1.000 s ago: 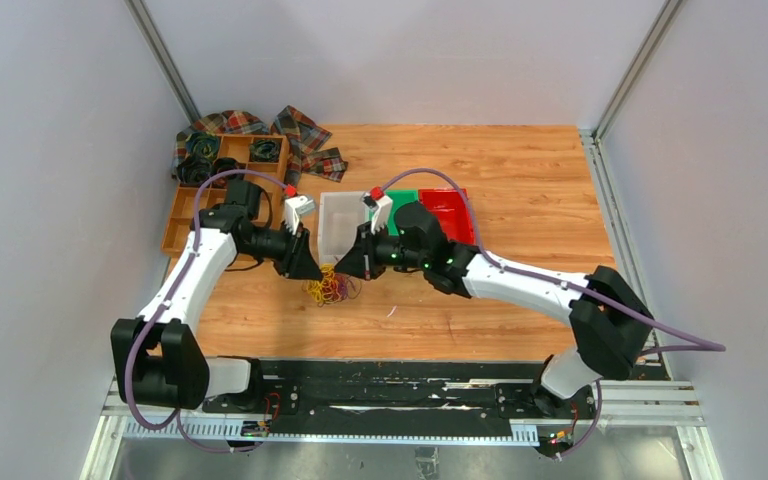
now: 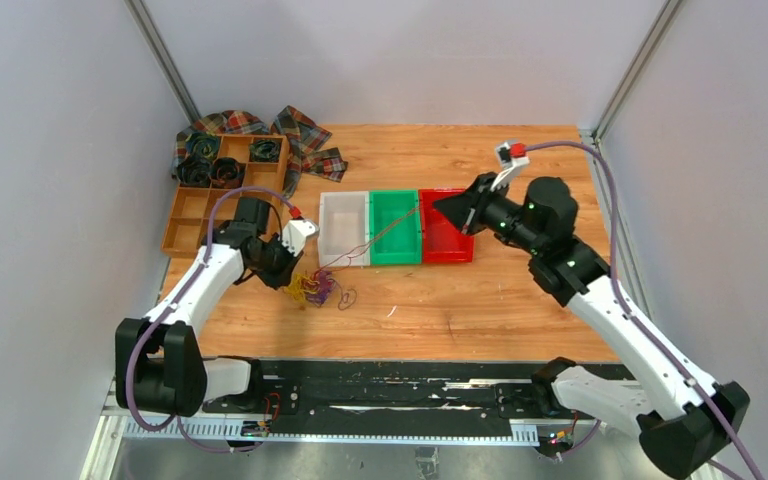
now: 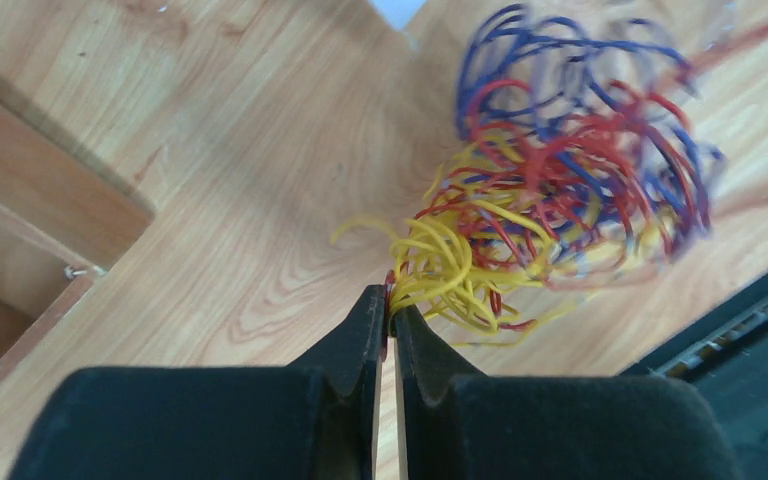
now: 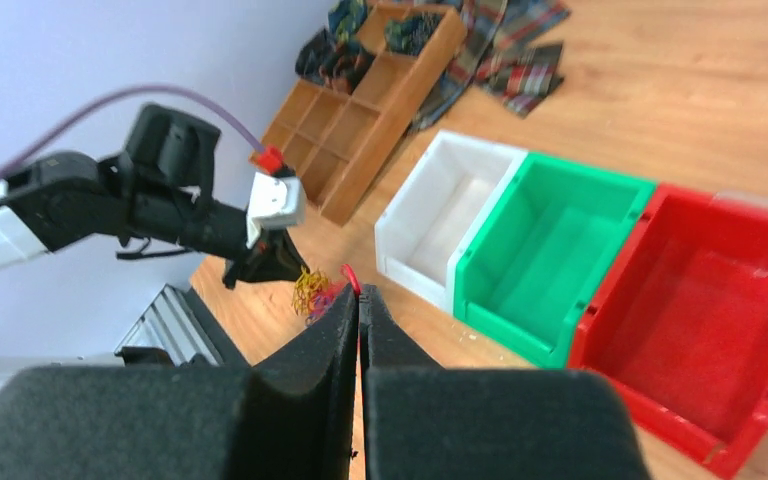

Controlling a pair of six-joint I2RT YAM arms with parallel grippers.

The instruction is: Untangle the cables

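Observation:
A tangle of yellow, red and blue cables (image 3: 480, 240) hangs from my left gripper, which is shut on its yellow and red strands. In the top view the bundle (image 2: 316, 288) is left of centre on the table, below the white bin. My right gripper is shut on a red cable, whose tip shows at its fingertips; in the top view that red strand stretches from the tangle up across the white and green bins to the right gripper (image 2: 440, 206).
A white bin (image 4: 440, 205), green bin (image 4: 545, 265) and red bin (image 4: 705, 330) stand in a row. A wooden organiser (image 2: 190, 208) with coiled dark items and plaid cloth (image 2: 325, 165) lies at back left. The table's right side is clear.
My right gripper has moved right and away from the left one, drawing the red cable out long. My left gripper has shifted slightly left with the tangle.

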